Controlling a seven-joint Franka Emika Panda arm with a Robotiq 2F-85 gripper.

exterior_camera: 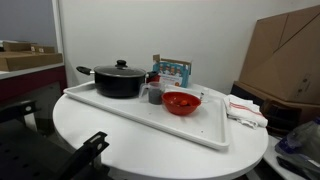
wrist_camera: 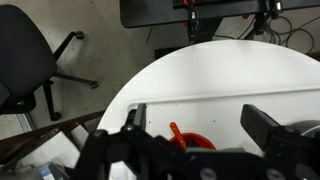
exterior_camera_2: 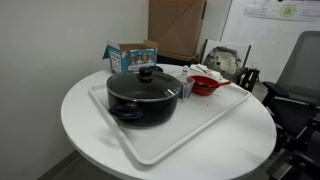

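Note:
In the wrist view my gripper stands open, its two dark fingers wide apart. Nothing is held between them. Below it, a red bowl (wrist_camera: 202, 142) is partly hidden by the gripper's body, and a red utensil handle (wrist_camera: 177, 133) shows there. Both outside views show the red bowl (exterior_camera: 181, 102) (exterior_camera_2: 204, 88) on a white tray (exterior_camera: 207, 132). Beside the bowl stands a small grey cup (exterior_camera: 155, 95). A black pot (exterior_camera: 119, 82) (exterior_camera_2: 146, 97) with its glass lid on occupies the tray's other end. I cannot make out the gripper in either outside view.
Behind the tray is a blue-and-white box (exterior_camera: 171, 70) (exterior_camera_2: 129, 57). A white cloth with red stripes (exterior_camera: 246, 110) lies on the round white table (exterior_camera: 150, 152) to the right. The table's front strip is clear. A black chair (wrist_camera: 27, 55) stands nearby.

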